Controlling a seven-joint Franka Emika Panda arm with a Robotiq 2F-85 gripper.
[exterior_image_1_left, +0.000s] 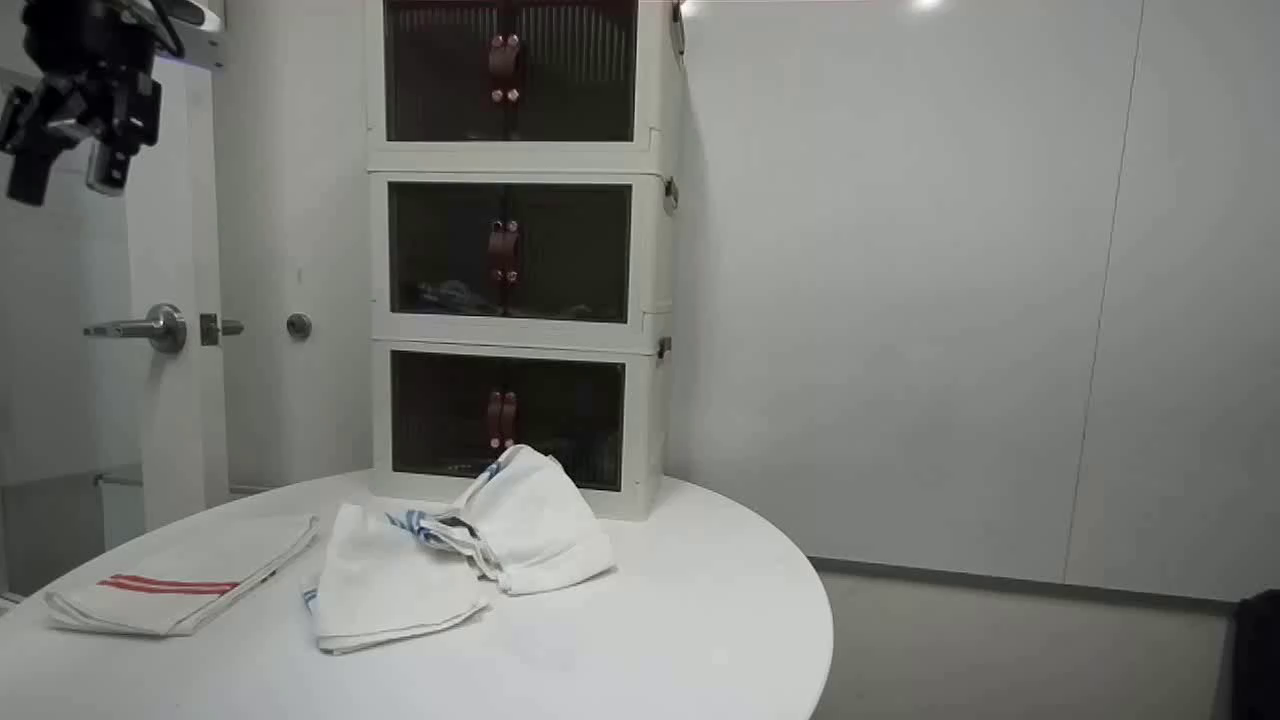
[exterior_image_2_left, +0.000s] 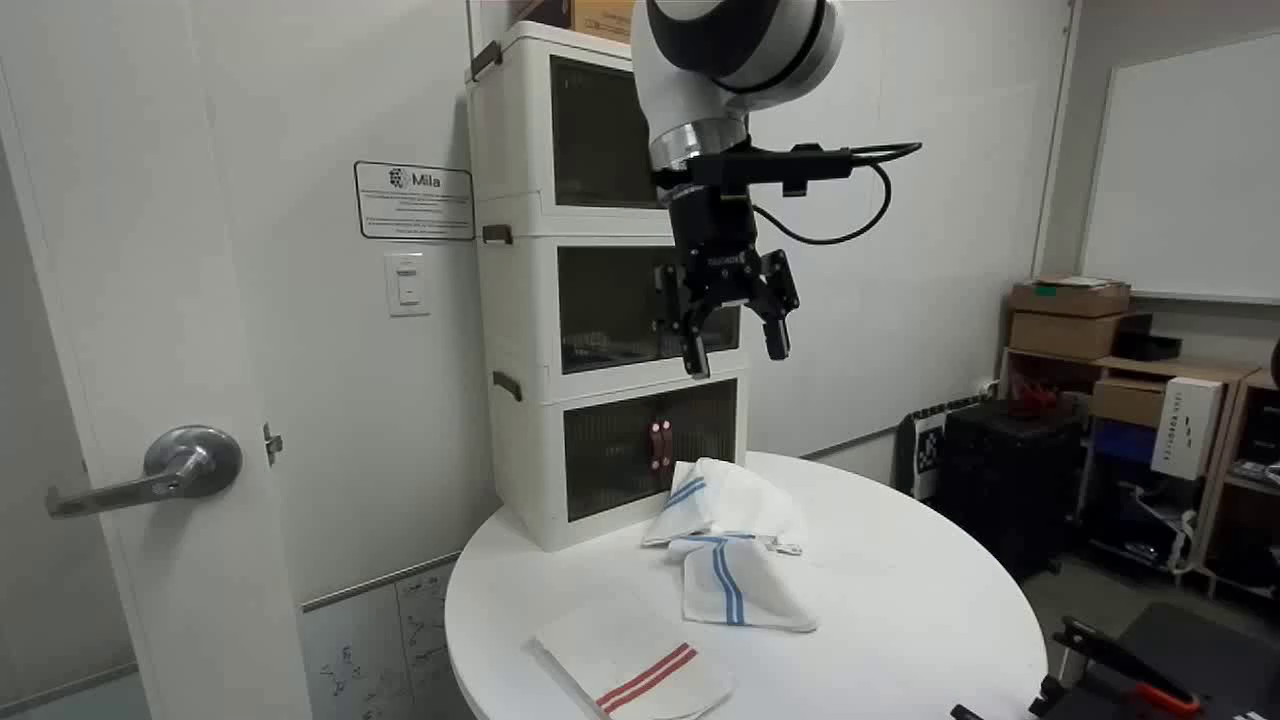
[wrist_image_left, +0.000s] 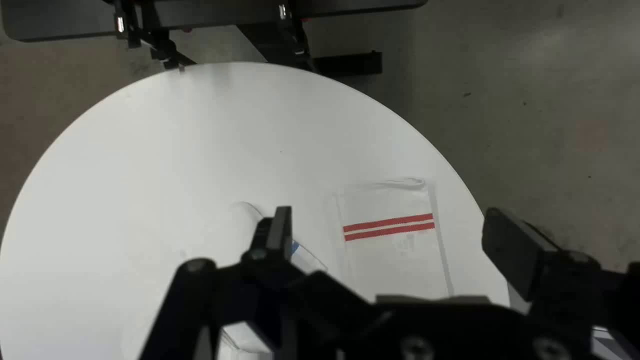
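Observation:
High above the table, my gripper (exterior_image_2_left: 735, 352) stands open, its fingers wide apart with nothing between them. A flat folded white towel with red stripes (exterior_image_1_left: 180, 582) lies on the left of the table in exterior view 1. Beside it rests a loosely folded white towel with blue stripes (exterior_image_2_left: 756, 588). A second blue-striped towel (exterior_image_1_left: 540, 522) is crumpled against the lowest cabinet door. In the wrist view the red-striped towel (wrist_image_left: 393, 252) shows far below, while my gripper hides most of the blue-striped ones.
A white cabinet (exterior_image_1_left: 657, 420) of three stacked units with dark doors stands at the table's back, all doors shut. The round white table (exterior_image_1_left: 708, 636) has free room on its right in exterior view 1. A door with a lever handle (exterior_image_2_left: 180, 468) is at the left.

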